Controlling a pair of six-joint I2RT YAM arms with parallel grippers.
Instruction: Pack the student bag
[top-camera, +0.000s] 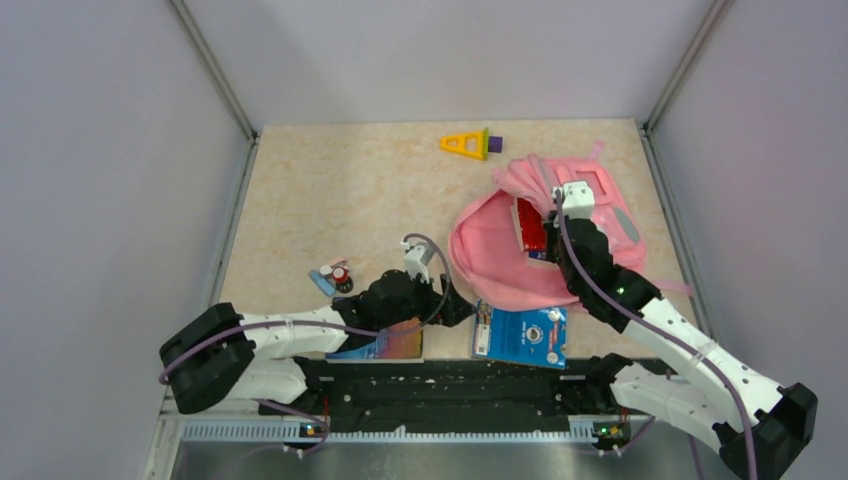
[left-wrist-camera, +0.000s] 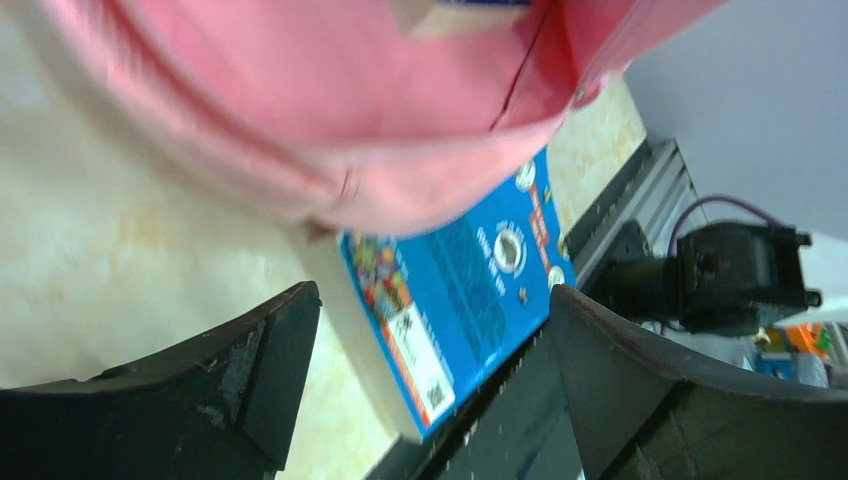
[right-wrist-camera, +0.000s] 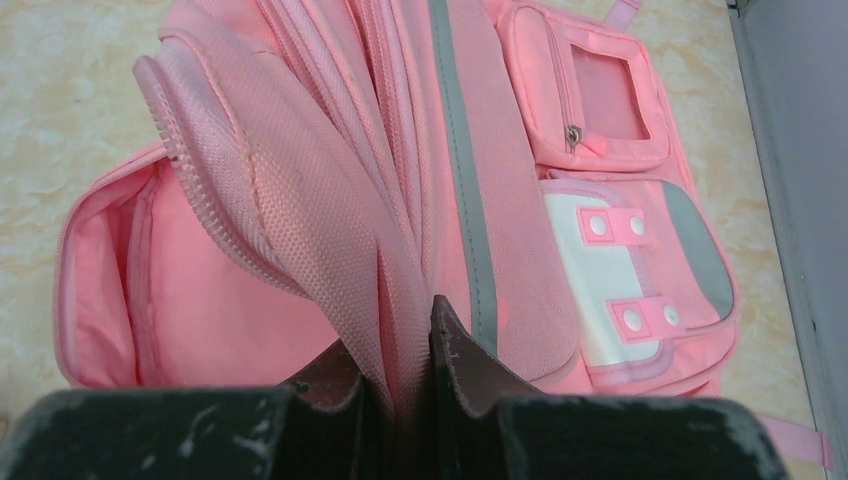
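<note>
A pink bag (top-camera: 490, 260) lies open at the right of the table, with a red book (top-camera: 530, 220) inside. My right gripper is shut on the bag's pink fabric, holding a fold of the opening up. My left gripper is open, outside the bag's mouth, above the table beside a blue book (top-camera: 520, 336) at the front edge. A second book (top-camera: 390, 345), blue and orange, lies front left, partly under the left arm.
A yellow toy (top-camera: 465, 143) lies at the back. Small items (top-camera: 335, 276), one blue and others red and dark, lie left of centre. The back left of the table (top-camera: 330, 180) is clear.
</note>
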